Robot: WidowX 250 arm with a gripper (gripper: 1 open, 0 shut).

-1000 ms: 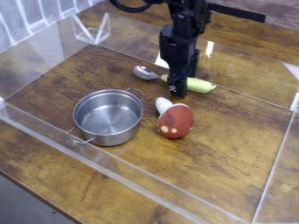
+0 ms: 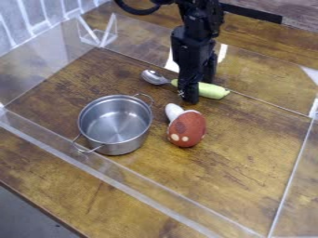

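My black gripper (image 2: 191,88) hangs at the upper middle over a pale green elongated object (image 2: 213,91), its fingertips down at that object's left part. The fingers look open, though dark and partly overlapping; whether they touch the object I cannot tell. The metal bowl of a spoon (image 2: 155,78) lies just left of it, the green object being its handle. Below is a toy mushroom with a white stem (image 2: 176,112) and a red cap (image 2: 187,129) with pale spots. A steel pot (image 2: 114,125) with two handles stands at the lower left of them.
The wooden table (image 2: 248,177) is clear on the right, at the front and at the far left. A white patch lies behind the gripper. Clear panel edges border the work area.
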